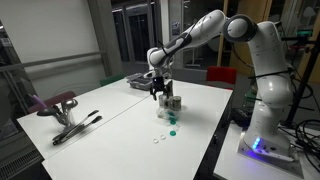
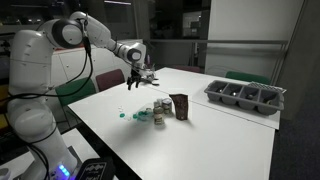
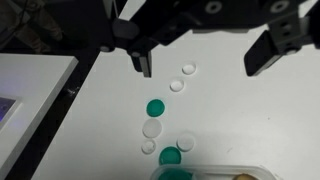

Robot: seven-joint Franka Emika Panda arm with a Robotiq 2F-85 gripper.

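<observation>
My gripper is open, and white tabletop with small white lids on it shows between its fingers in the wrist view. Below it on the table lie green lids (image 3: 156,107) and white or clear lids (image 3: 152,128), some of them ring-like. A clear tray (image 3: 215,172) with something green and something brown in it cuts into the bottom edge of that view. Seen from exterior view 2, the gripper (image 2: 134,80) hangs above the table, left of several jars (image 2: 158,115) and a dark brown bag (image 2: 180,106).
A grey bin with compartments (image 2: 244,97) stands at the table's far side. A utensil holder (image 1: 64,115) and black tongs (image 1: 78,128) lie at the left of exterior view 1. The table's front part (image 1: 110,155) is clear.
</observation>
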